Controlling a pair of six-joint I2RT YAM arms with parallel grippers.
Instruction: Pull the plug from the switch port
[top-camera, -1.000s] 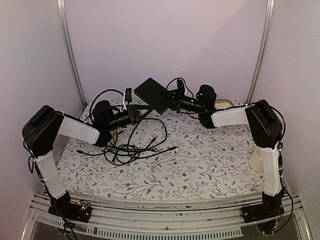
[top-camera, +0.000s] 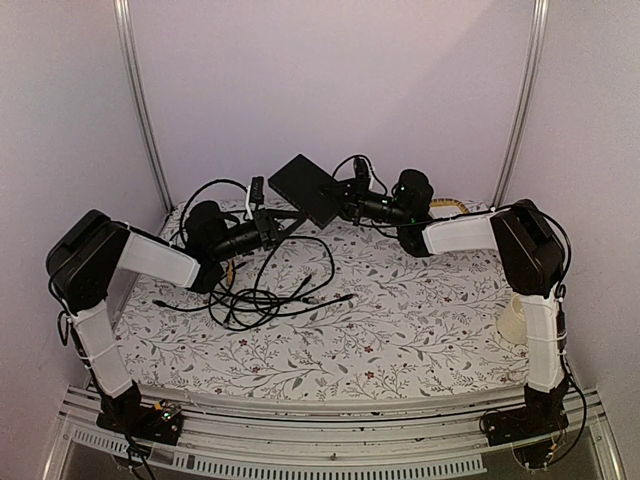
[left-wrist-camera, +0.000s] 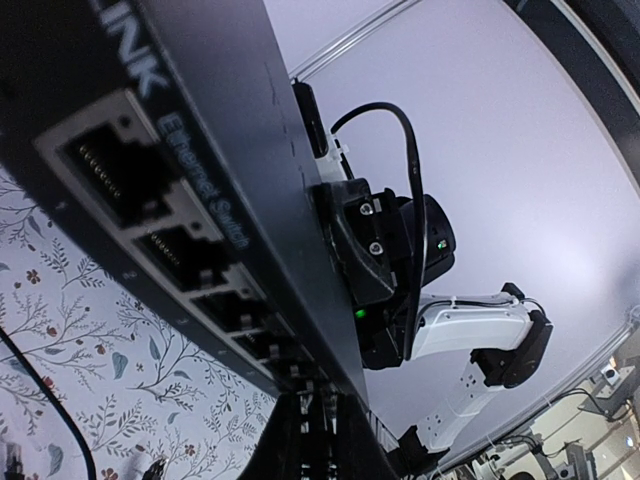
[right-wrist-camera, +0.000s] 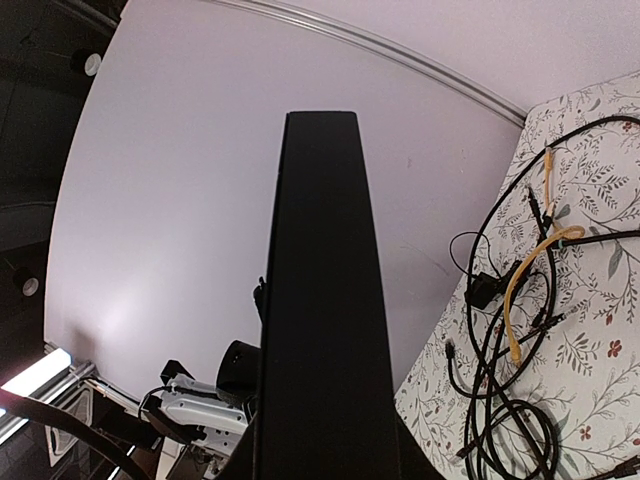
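A black Ethernet switch is held tilted in the air between both arms. My right gripper is shut on it; in the right wrist view the switch fills the middle as a long dark face. My left gripper is at the switch's lower left. In the left wrist view the switch's port row runs down to my left gripper, shut on a plug at the far end of that row; the plug itself is too dark to make out.
Tangled black cables and a yellow cable lie on the flowered tabletop, beneath and left of centre. A cream cylindrical object stands at the right edge. The table's front right half is mostly clear. Pale walls surround the table.
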